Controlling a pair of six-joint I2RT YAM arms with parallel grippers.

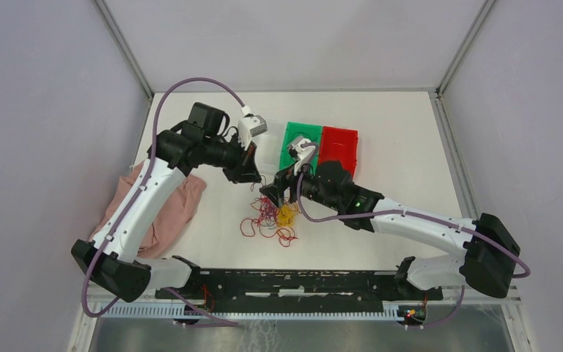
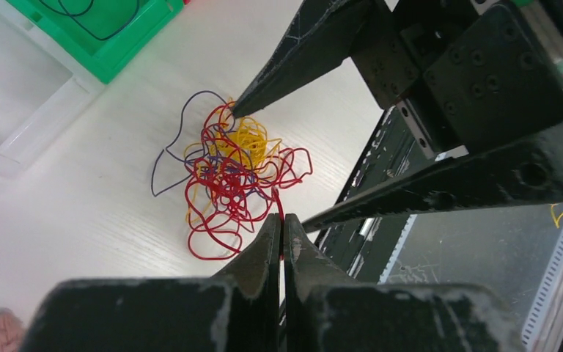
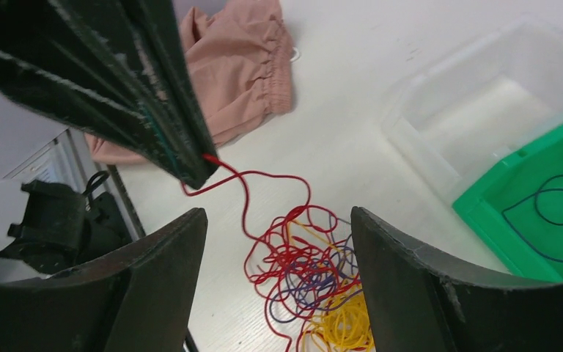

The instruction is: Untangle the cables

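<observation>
A tangle of red cable (image 2: 223, 183), yellow cable (image 2: 245, 143) and dark blue cable (image 2: 179, 137) lies on the white table in the left wrist view. My left gripper is shut on a strand of the red cable and lifts it from the pile; the right wrist view shows this strand (image 3: 246, 198) rising from the tangle to the left fingertips. Close beside it, my right gripper is open above the tangle, its fingers apart on either side of the red cable. Whether the strand touches a right finger, I cannot tell.
Behind the tangle stand a white bin (image 3: 440, 139), a green bin (image 3: 513, 213) with a dark cable inside, and a red bin (image 1: 344, 144). A pink cloth (image 1: 172, 216) lies at the left. The table's right side is clear.
</observation>
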